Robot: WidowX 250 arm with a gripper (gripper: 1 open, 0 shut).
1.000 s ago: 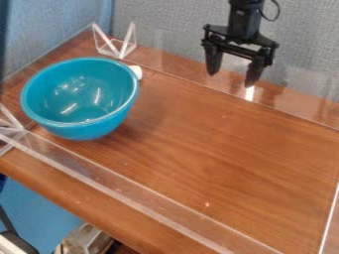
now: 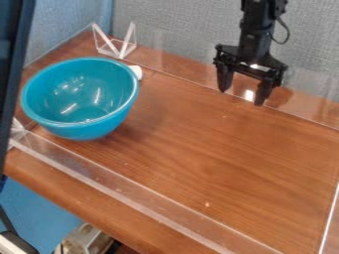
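Observation:
A large teal bowl (image 2: pixel 79 99) sits upright on the wooden table (image 2: pixel 199 169) at the left. My black gripper (image 2: pixel 241 91) is at the back right, low over the rear part of the table and well apart from the bowl. Its two fingers are spread, with nothing visible between them.
A clear triangular stand (image 2: pixel 114 42) stands at the back left corner, with a small white item behind the bowl's right rim. Clear raised edging runs along the table's sides. The middle and right of the table are clear.
My gripper has moved lower, toward the table's surface, over the last second. The bowl has not moved.

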